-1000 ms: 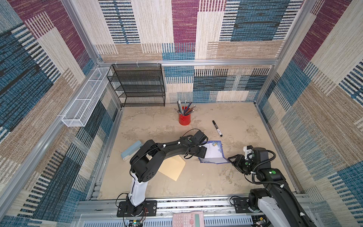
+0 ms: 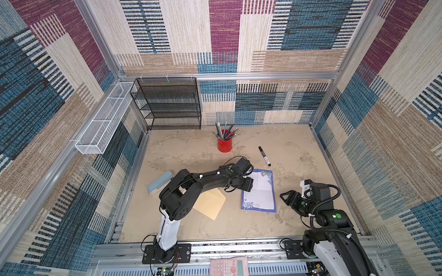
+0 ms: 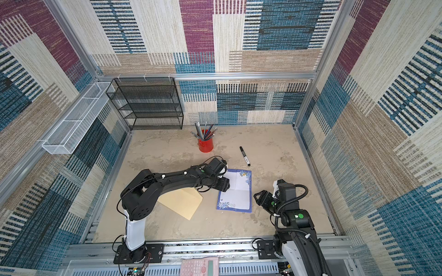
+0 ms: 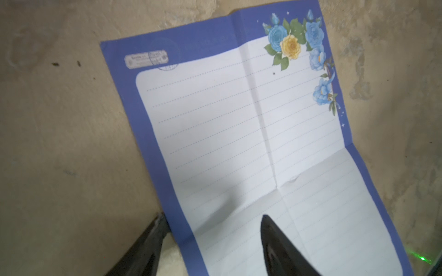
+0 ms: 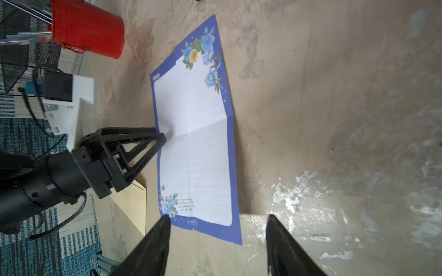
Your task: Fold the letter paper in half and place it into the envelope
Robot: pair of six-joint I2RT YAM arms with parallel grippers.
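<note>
The letter paper [image 2: 260,195], white and lined with a blue floral border, lies opened out on the table with crossing crease lines. Its near half is slightly raised along the right edge in the right wrist view. My left gripper is over its left edge near the middle crease, fingers apart; one fingertip [image 4: 160,225] appears at or very near the blue border. To the paper's right, my right gripper [image 2: 286,197] stands clear of it, open and empty. The yellow envelope [image 2: 210,204] lies to the left, partly beneath the left arm.
Behind the paper are a red pen cup [image 2: 224,145] and a black marker [image 2: 264,156]. A blue-grey object [image 2: 159,180] lies at far left. Bare table surrounds the paper's front and right.
The paper's near half has come down from a raised, bent position and spread toward the front. My right gripper has parted from the paper's near right corner. The left arm is nearly still.
</note>
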